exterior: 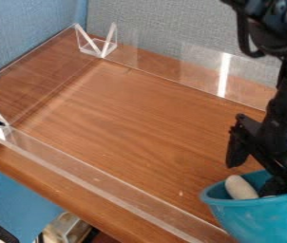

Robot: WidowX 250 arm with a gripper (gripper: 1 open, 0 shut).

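My black gripper [263, 159] reaches down at the right edge into a teal bowl [267, 220], its fingers open. A white object [240, 187] lies inside the bowl just left of the gripper's lower finger, mostly hidden by the bowl's near wall; I cannot tell whether the finger touches it.
The wooden table [127, 128] is bare to the left, edged by clear plastic walls with clear corner brackets [95, 43]. A grey textured wall stands behind, and a blue floor shows at the lower left.
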